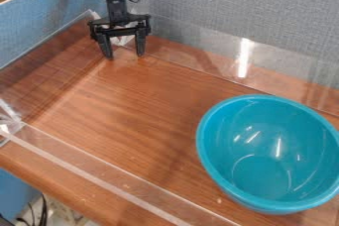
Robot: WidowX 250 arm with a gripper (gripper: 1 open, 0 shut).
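Note:
My black gripper (pixel 123 50) is low at the back left corner of the wooden table (pixel 119 121), its two fingers apart and pointing down. A pale, whitish item (pixel 119 39) shows partly behind it; whether it lies between the fingers or only behind them I cannot tell. A large empty teal bowl (pixel 268 151) stands at the right front of the table, well apart from the gripper.
Grey padded walls (pixel 239 12) line the back, and a blue one (pixel 40 37) the left side. Clear plastic strips run along the table's edges. The middle of the table is clear. Cables show below the front left edge.

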